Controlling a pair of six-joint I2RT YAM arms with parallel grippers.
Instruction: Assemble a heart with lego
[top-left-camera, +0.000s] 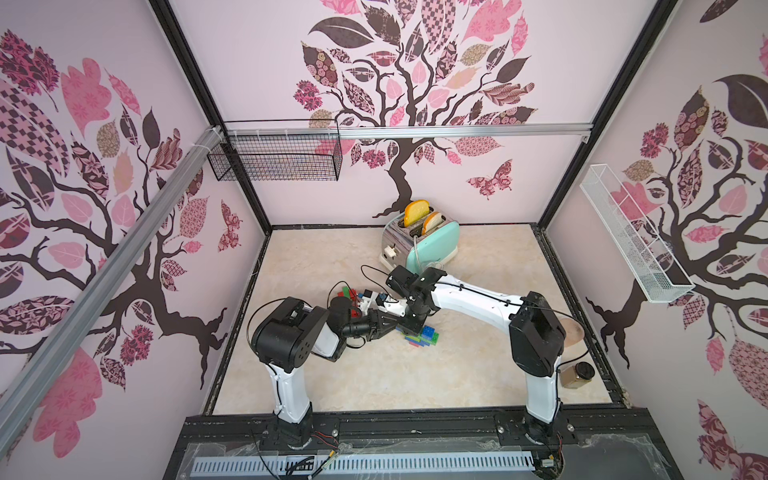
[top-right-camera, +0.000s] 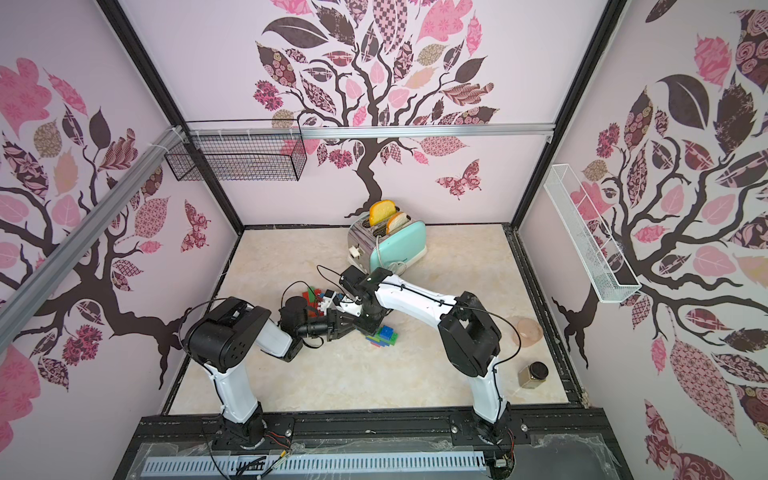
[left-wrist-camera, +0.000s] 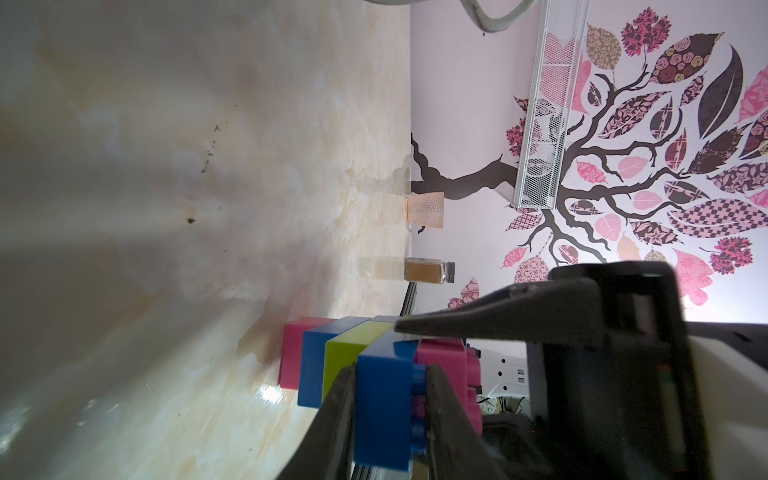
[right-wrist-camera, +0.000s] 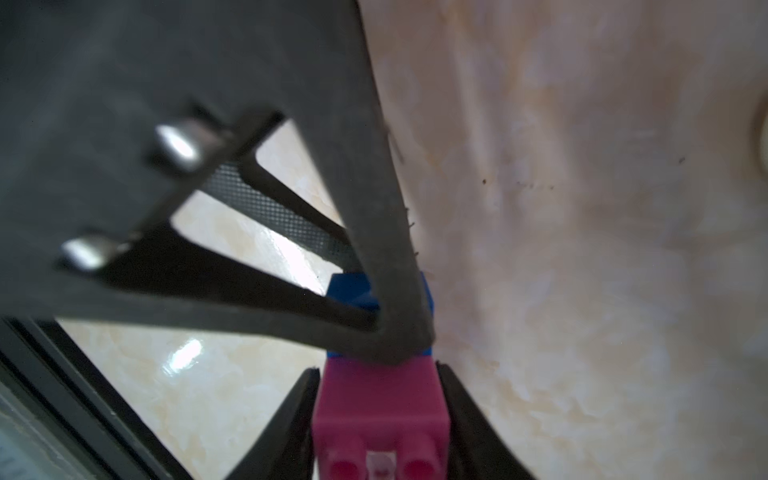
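Observation:
A layered Lego assembly of pink, blue and green bricks sits at mid-table, with both grippers crowded over it. In the left wrist view its blue end brick lies between the dark fingers of my left gripper, which is shut on it, with pink, lime and blue layers behind. My right gripper is over the assembly; in its wrist view a pink brick is between blurred fingertips, a blue one behind it. Whether the right fingers grip it, I cannot tell.
A toaster with bread slices stands at the back centre. Red and green bricks lie left of the grippers, partly hidden. A jar is at the front right. The front of the table is otherwise clear.

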